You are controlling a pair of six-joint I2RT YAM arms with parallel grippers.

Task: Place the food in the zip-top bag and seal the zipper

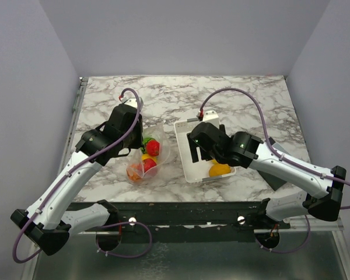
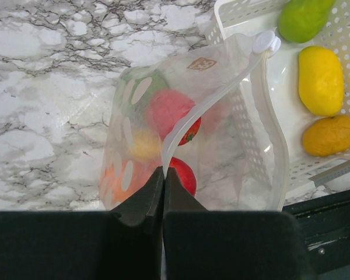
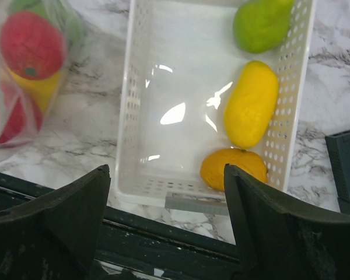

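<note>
The clear zip top bag [image 2: 221, 169] stands with its mouth apart, and my left gripper is shut on its rim. Inside it I see a red apple [image 2: 184, 175], a red round food [image 2: 169, 111], something yellow [image 2: 144, 144], something orange and something green. My right gripper is open and empty, over the white basket [image 3: 123, 116]. In that basket lie a green food [image 3: 259, 23], a yellow oblong food [image 3: 251, 105] and an orange-yellow food [image 3: 232, 166], along its right side.
The basket stands close to the bag's right side. A dark flat object [image 3: 344, 166] lies right of the basket. Bare marble table [image 1: 163, 96] stretches across the back, and a dark rail [image 1: 181, 213] runs along the front edge.
</note>
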